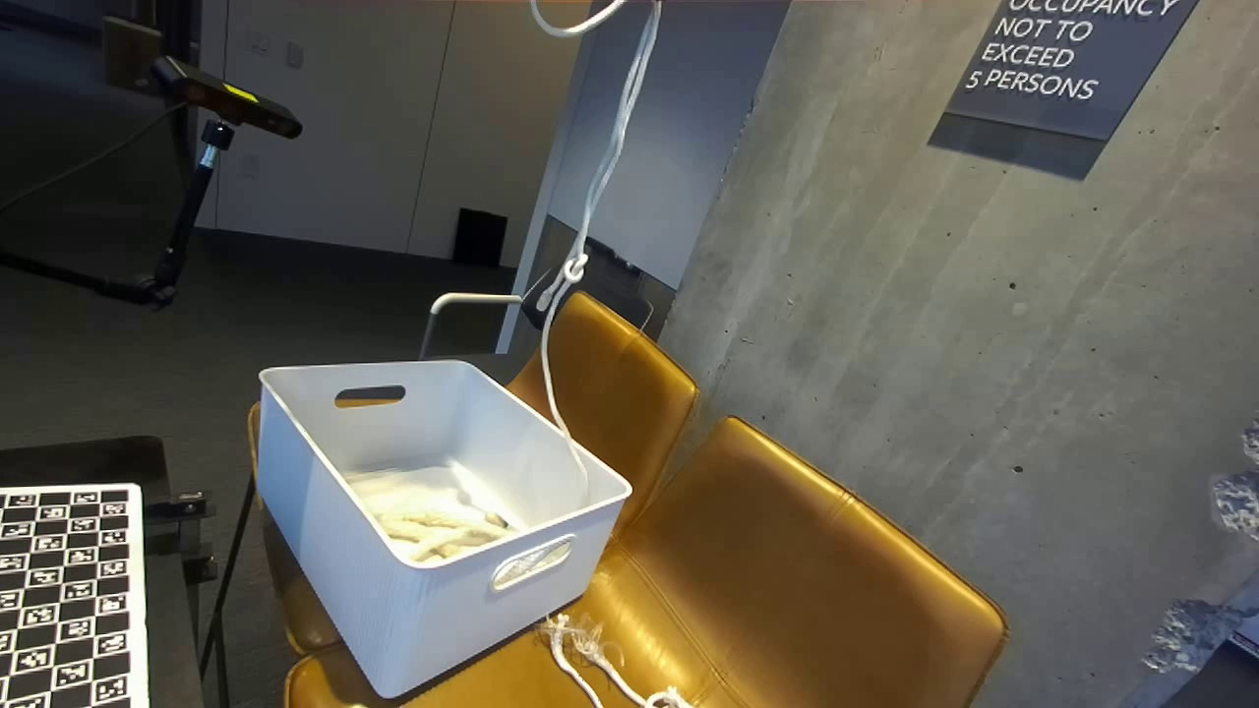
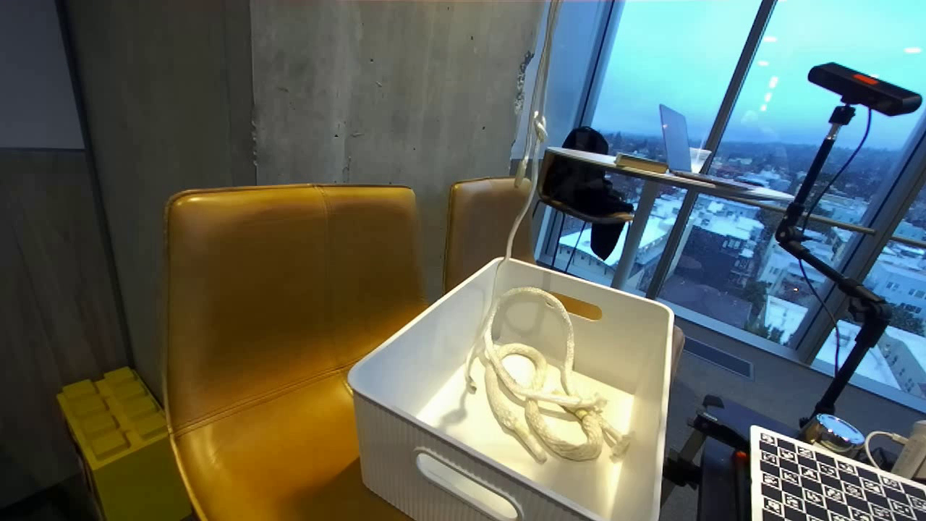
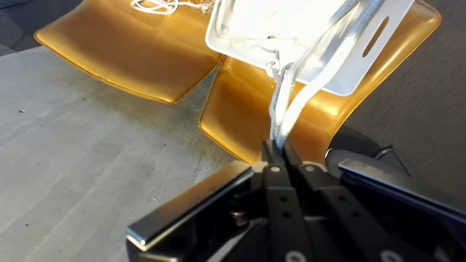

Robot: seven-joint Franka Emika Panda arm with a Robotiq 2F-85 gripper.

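Observation:
A white rope (image 3: 301,100), doubled into strands, runs out from between the fingertips of my gripper, which is shut on it. Below the strands sits a small knot (image 1: 573,267), also seen as a knot (image 2: 539,127) in exterior view 2. From there a single strand (image 1: 552,383) drops into the white bin (image 1: 354,578). Thicker rope coils (image 2: 555,399) lie loosely on the bin floor. Neither exterior view shows my gripper; it is above their upper edges.
The bin stands on a tan chair (image 1: 826,566), against a concrete wall (image 1: 944,330). Another white rope (image 1: 590,661) with frayed ends lies on the seat. A checkered board (image 1: 65,590) and a camera on a stand (image 1: 224,100) are to the left.

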